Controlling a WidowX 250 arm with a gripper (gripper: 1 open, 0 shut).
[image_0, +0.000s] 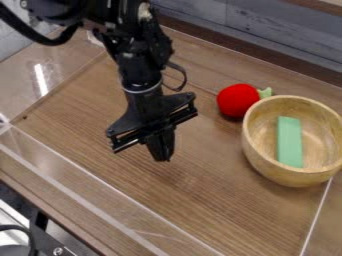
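My black gripper hangs over the middle-left of the wooden table, its fingers pointing down and set apart, with nothing visible between them. To its right, a red object with a green top, like a tomato or pepper, lies behind a wooden bowl. A green rectangular block lies inside the bowl.
The front and left of the tabletop are clear. A grey wooden wall runs behind the table. A cable shows at the lower left edge.
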